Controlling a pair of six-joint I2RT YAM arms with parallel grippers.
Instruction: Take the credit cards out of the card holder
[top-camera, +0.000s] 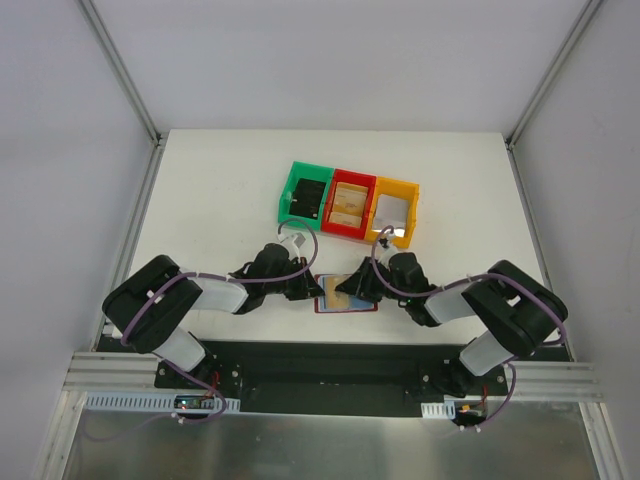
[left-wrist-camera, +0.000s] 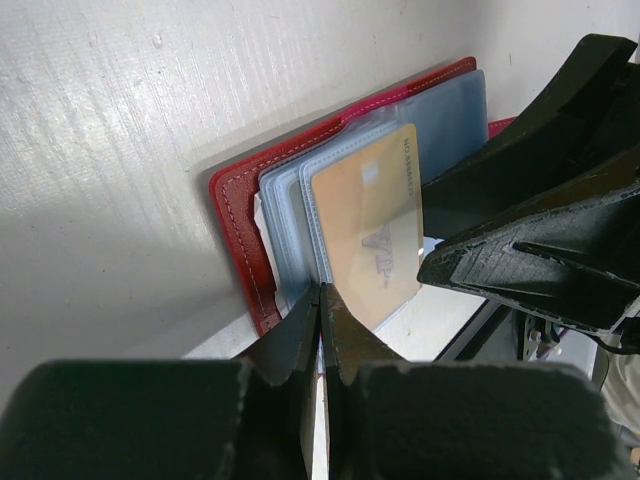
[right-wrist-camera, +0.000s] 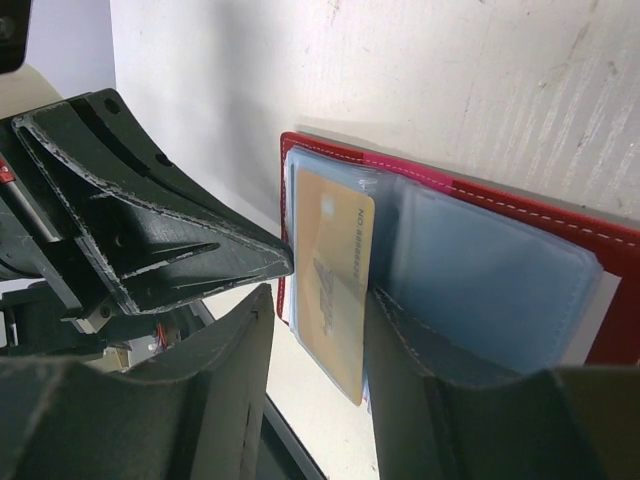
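An open red card holder with clear sleeves lies on the white table between both arms. A tan card sits in the sleeve at its left side, tilted up in the right wrist view. My left gripper is shut, its tips at the left edges of the sleeves; whether a sleeve sheet is pinched cannot be told. My right gripper stands part open at the card's right edge, with the tan card showing between its fingers. Blue-tinted sleeves lie to the card's right.
Behind the holder stand a green bin with black items, a red bin with tan cards and an orange bin with whitish contents. The table's left and right sides are clear.
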